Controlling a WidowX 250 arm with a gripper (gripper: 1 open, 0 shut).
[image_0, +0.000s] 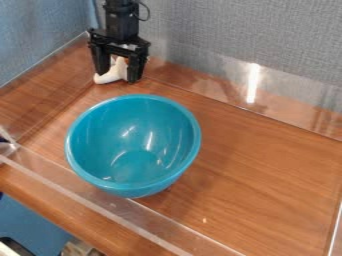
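Observation:
My black gripper (120, 58) hangs at the back left of the wooden surface, fingers open, over a white object (108, 74) lying there. The white object is partly hidden behind the fingers, and whether they touch it is unclear. A large turquoise bowl (134, 150) stands in the front middle of the surface, apart from the gripper.
Grey textured walls (254, 50) close in the back and left, with a clear strip along the surface's edges. The right part of the wooden surface (261, 170) is bare. A blue area (34, 225) shows beyond the front left edge.

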